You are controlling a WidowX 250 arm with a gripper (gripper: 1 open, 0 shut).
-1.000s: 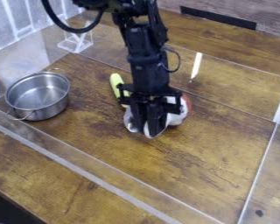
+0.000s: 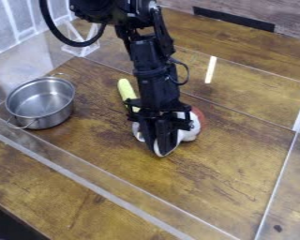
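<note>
My black gripper (image 2: 157,131) reaches down from the top over the middle of the wooden table, low over a white, rounded object (image 2: 183,134) with some red at its rim. What is between the fingers is mostly hidden by the gripper; something pale shows there. A yellow-green handled utensil (image 2: 127,89) lies just left of the gripper, its lower part hidden behind it.
A steel pot (image 2: 41,89) stands on the left of the table (image 2: 165,197). A thin white strip (image 2: 210,69) lies at the back right. The front and right of the wood are clear. Clear edging runs along the left and right.
Compared with a second ago, the gripper sits slightly lower. The pot has not moved.
</note>
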